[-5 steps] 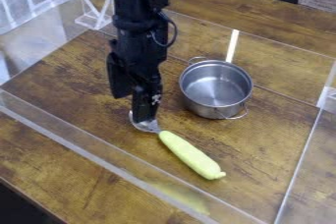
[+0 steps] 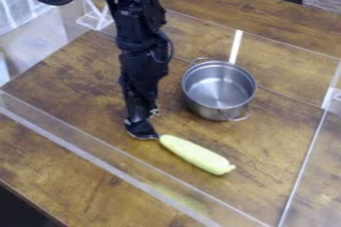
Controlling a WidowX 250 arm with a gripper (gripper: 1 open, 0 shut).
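Observation:
The black robot arm reaches down from the top of the view to my gripper [image 2: 142, 121], low over the wooden table just left of a pale yellow-green handle [image 2: 197, 153]. The handle belongs to a utensil whose head lies at the gripper and is mostly in view. My gripper looks shut; whether anything thin is between its fingers I cannot see. A steel pot [image 2: 218, 90] with two handles stands to the right, behind the utensil.
Clear panels edge the wooden table [image 2: 67, 171] at the left, front and right. The table left of the arm is bare, but a pale stick lies behind the pot.
My gripper is still at the utensil's head, and is now narrower. The utensil has turned slightly, the far end of its handle swinging to the back. The pot looks unmoved.

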